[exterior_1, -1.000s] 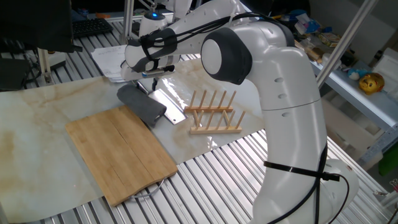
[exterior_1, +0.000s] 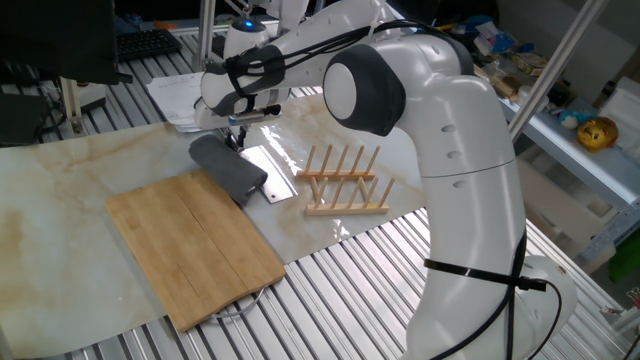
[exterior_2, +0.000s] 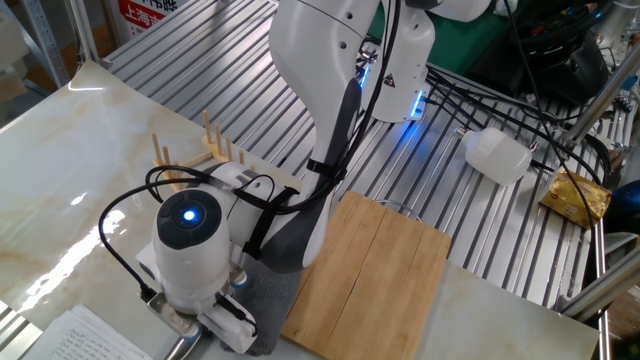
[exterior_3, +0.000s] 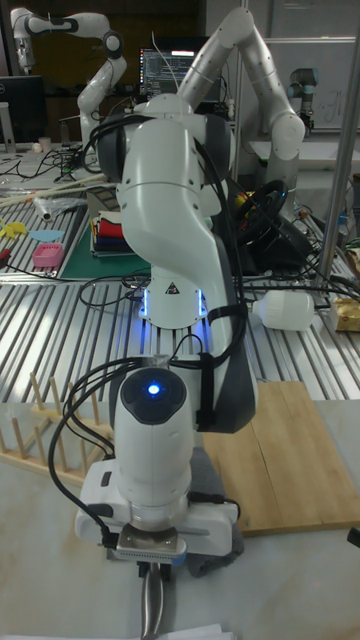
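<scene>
A metal-bladed knife (exterior_1: 270, 180) lies on the marbled mat, its broad blade beside a rolled grey cloth (exterior_1: 228, 168). My gripper (exterior_1: 240, 137) points down at the knife's far end, by the cloth's far end. In the third exterior view, the shiny metal handle (exterior_3: 158, 608) shows directly under the gripper's body. The fingers are small and largely covered by the hand, so whether they are closed round the handle does not show. The second exterior view has part of the handle (exterior_2: 184, 347) below the hand.
A wooden cutting board (exterior_1: 195, 240) lies nearer than the cloth. To the blade's right stands a wooden peg rack (exterior_1: 345, 208) with upright pegs. Papers (exterior_1: 178, 98) lie behind the hand. The mat's left side (exterior_1: 50, 210) is clear.
Compared with one second ago, the knife has turned slightly and more of its blade face shows. The fingertips sit a little further left.
</scene>
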